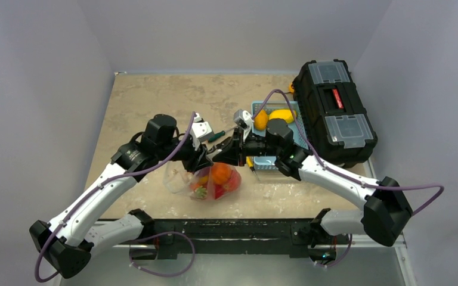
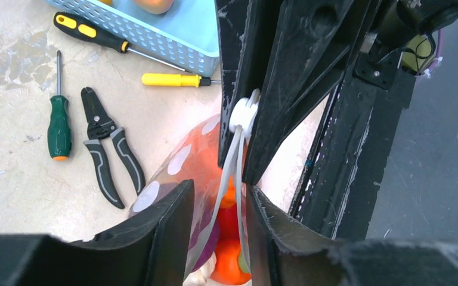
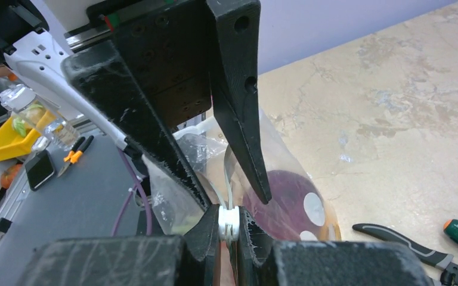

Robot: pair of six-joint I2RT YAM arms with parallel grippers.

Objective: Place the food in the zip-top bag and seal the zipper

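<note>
The clear zip bag (image 1: 180,182) stands on the table, holding an orange item (image 1: 220,173), a red tomato (image 2: 229,273), a purple vegetable (image 3: 286,202) and other food. My right gripper is shut on the white zipper slider (image 3: 229,227) at one end of the bag's mouth. Close beside it, my left gripper is part open, with the two pale zipper lips (image 2: 222,199) running between its fingers. Those lips meet at the slider and spread apart toward the left wrist camera. From above, both grippers hide the slider.
A blue basket (image 1: 298,122) with yellow and orange produce sits right of the bag, to the left of a black toolbox (image 1: 337,107). Pliers (image 2: 112,140), a green screwdriver (image 2: 59,126) and a yellow-handled tool (image 2: 173,79) lie behind the bag. The table's back left is clear.
</note>
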